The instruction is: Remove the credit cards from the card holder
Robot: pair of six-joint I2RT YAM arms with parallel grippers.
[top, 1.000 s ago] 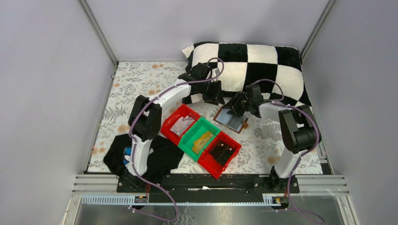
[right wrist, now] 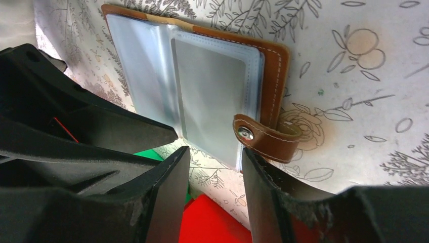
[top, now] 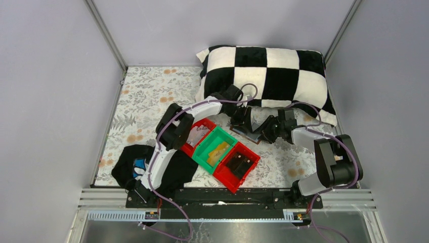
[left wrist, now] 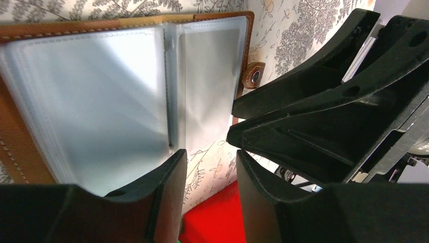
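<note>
A brown leather card holder point(right wrist: 275, 76) lies spread open on the table, with clear plastic sleeves point(left wrist: 101, 96) facing up. Its snap strap point(right wrist: 268, 139) sticks out on the right side, by my right fingertips. No separate card stands out clearly in the sleeves. Over the holder's left half, my left gripper is part open, nothing seen between its fingers. My right gripper hovers over the right half by the strap, also part open and with nothing clearly held. In the top view the two grippers cover much of the holder.
Just in front of the holder stand a red tray point(top: 256, 158), a green tray point(top: 198, 155) and another red tray point(top: 188, 150), holding small items. A checkered pillow point(top: 281, 78) lies behind. Black cloth point(top: 174, 174) lies front left; the table's far left is clear.
Both grippers have moved right and toward the front, coming down over the card holder. The left one came from beside the pillow. The holder and trays look unmoved.
</note>
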